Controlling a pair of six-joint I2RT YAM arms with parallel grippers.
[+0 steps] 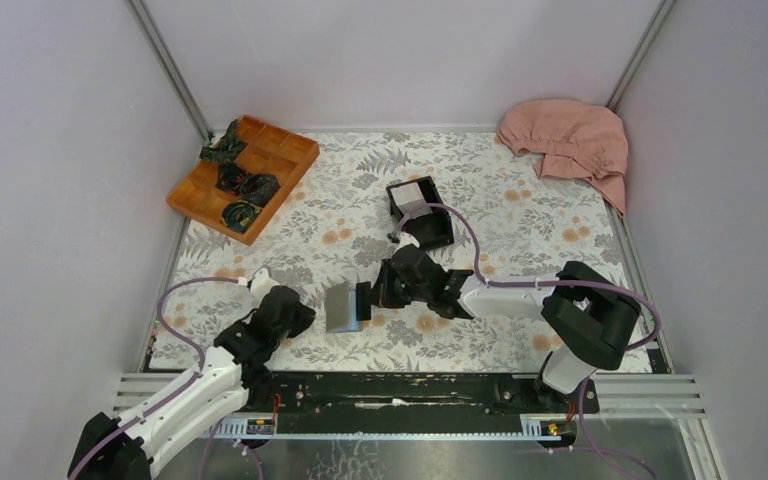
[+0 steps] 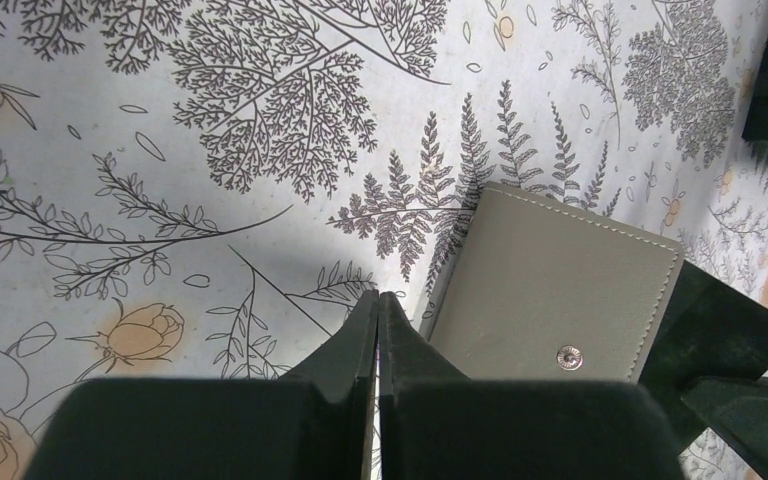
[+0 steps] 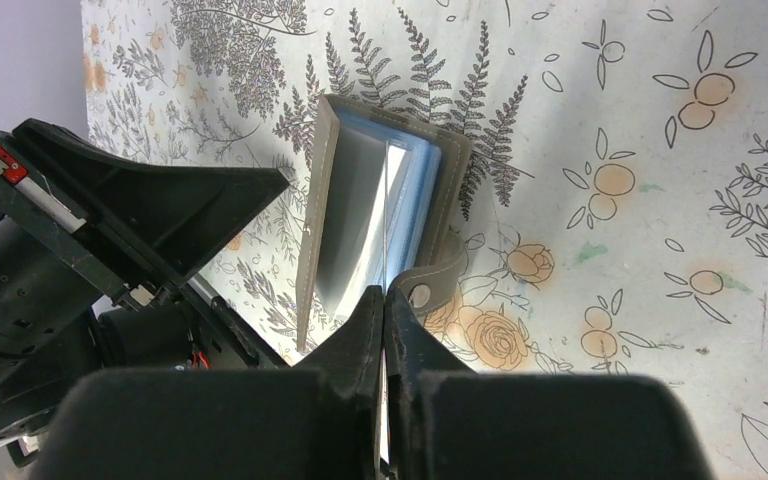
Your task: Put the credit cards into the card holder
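Note:
The grey card holder (image 1: 338,308) lies propped partly open on the table, its blue inner sleeves (image 3: 425,170) showing in the right wrist view. My right gripper is shut on a black card (image 1: 364,300), which appears as a thin upright edge over the sleeves. Whether the card's lower edge is inside a sleeve I cannot tell. In the left wrist view, part of that card (image 2: 722,325) sticks out beyond the holder's cover (image 2: 560,290). Just left of the holder, my left gripper is shut with nothing visible between its fingers.
A black box (image 1: 430,230) with a white piece in it stands behind the right gripper. An orange compartment tray (image 1: 290,153) holding dark cable bundles is at the back left, a pink cloth (image 1: 565,140) at the back right. The table's right side is otherwise clear.

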